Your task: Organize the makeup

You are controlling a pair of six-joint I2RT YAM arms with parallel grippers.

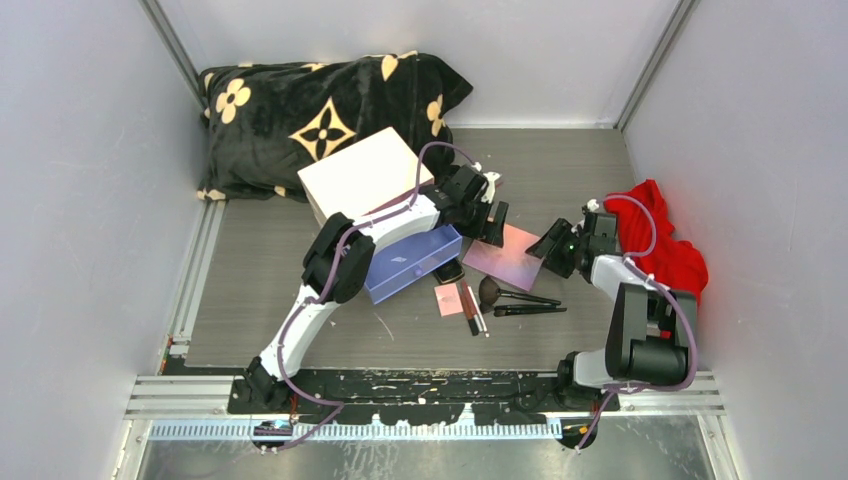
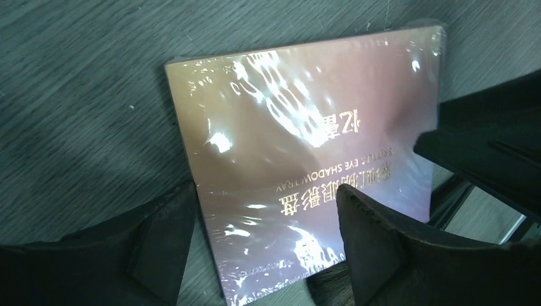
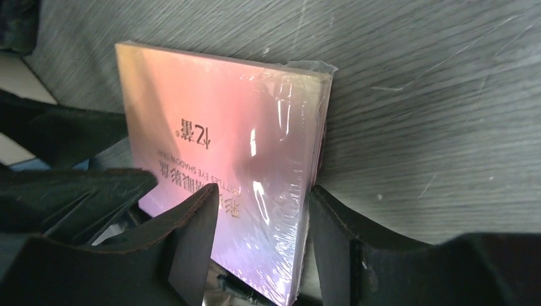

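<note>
A flat pink eyeshadow palette [image 1: 505, 260], wrapped in clear film, lies between my two grippers. My left gripper is part open at its left side; one finger [image 2: 169, 239] stands just outside the edge, the other overlaps the printed face. At the opposite edge my right gripper also has its fingers apart, one over the face and one [image 3: 332, 223] along the outer side. Whether the palette is lifted at all I cannot tell. A blue-purple drawer [image 1: 400, 270] stands pulled out of the white box [image 1: 365, 170], partly under my left arm.
Dark makeup brushes [image 1: 530, 310] lie in front of the palette. Slim tubes [image 1: 468, 310], a small pink square [image 1: 449, 300] and a black compact [image 1: 449, 271] sit by the drawer. A red cloth [image 1: 650, 235] lies far right; a dark patterned cushion [image 1: 290, 120] leans at the back.
</note>
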